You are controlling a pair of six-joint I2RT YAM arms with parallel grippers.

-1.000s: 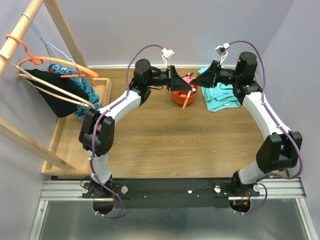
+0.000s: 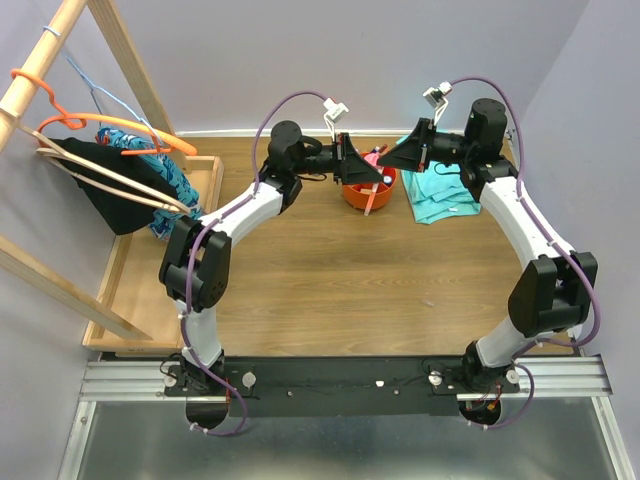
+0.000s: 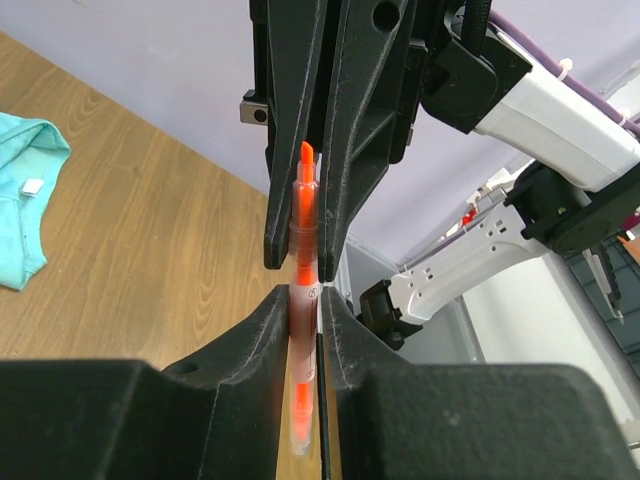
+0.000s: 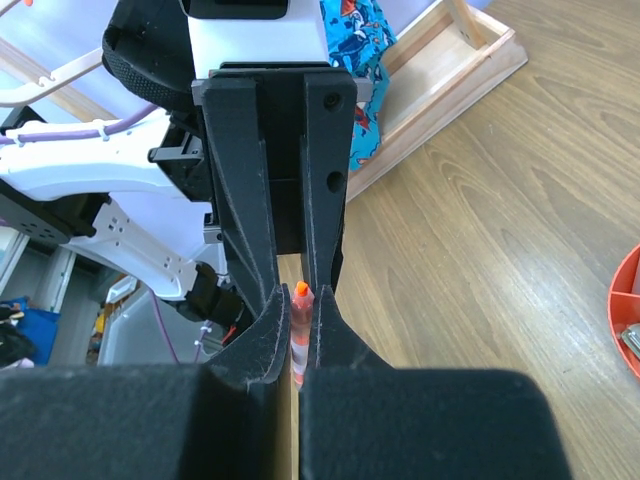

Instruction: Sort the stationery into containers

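Note:
A slim translucent pen with orange [image 3: 303, 330] is held upright between both grippers above the red-orange round container [image 2: 355, 200]. My left gripper [image 2: 365, 170] is shut on its middle in the left wrist view, and my right gripper [image 2: 395, 162] is shut on it too, its fingers meeting the pen near its orange tip. The container holds several small items, partly hidden under the grippers in the top view; a divided edge of it shows in the right wrist view.
A folded teal cloth [image 2: 440, 200] lies back right. A wooden rack [image 2: 40, 270] with hangers and clothes stands at the left on a wooden tray. The front middle of the table [image 2: 360, 290] is largely clear.
The right arm has shifted very slightly upward in the top view. The left arm looks unchanged, and both grippers stay at the pen.

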